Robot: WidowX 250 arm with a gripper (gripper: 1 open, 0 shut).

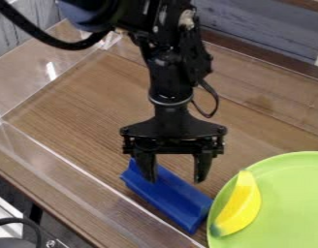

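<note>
My black gripper (174,163) points down over a long blue block (173,201), its two fingers apart and reaching down to about the block's upper end; whether they touch it I cannot tell. The block lies diagonally on the wooden surface. To its right sits a green plate (294,218) holding a yellow banana-like piece (237,205) near its left rim.
The wooden surface (71,116) is clear to the left and behind. A clear raised edge runs along the left and front, with cables at the lower left. A grey slatted wall (266,39) stands at the back.
</note>
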